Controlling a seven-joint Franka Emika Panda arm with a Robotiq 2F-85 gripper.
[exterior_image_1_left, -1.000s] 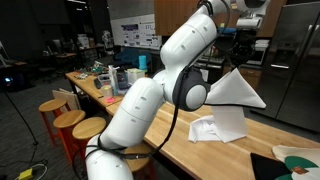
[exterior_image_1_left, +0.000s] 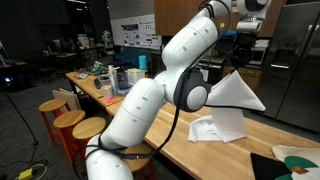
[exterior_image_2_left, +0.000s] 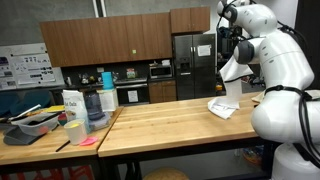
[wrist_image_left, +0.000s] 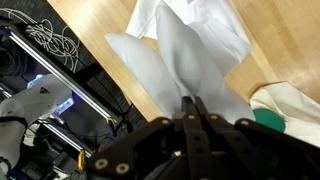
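My gripper is shut on a white cloth (wrist_image_left: 185, 55), pinched near its upper end. In exterior view 1 the held cloth (exterior_image_1_left: 232, 95) hangs spread out above the wooden table, its lower part reaching down toward the tabletop. More white cloth (exterior_image_1_left: 203, 130) lies flat on the wood beneath it. Whether the lying part and the hanging part are one piece, I cannot tell. From the second exterior view, the hanging cloth (exterior_image_2_left: 232, 84) is partly hidden behind the arm. Cloth covers much of the area round the fingertips in the wrist view.
A dark mat (exterior_image_1_left: 268, 167) and a green-and-white item (exterior_image_1_left: 298, 157) lie at the table's near right. Containers, including a kettle-like jug (exterior_image_2_left: 93, 103), stand at the far end. Bare wooden tabletop (exterior_image_2_left: 160, 125) stretches between. Stools (exterior_image_1_left: 70, 118) line one side.
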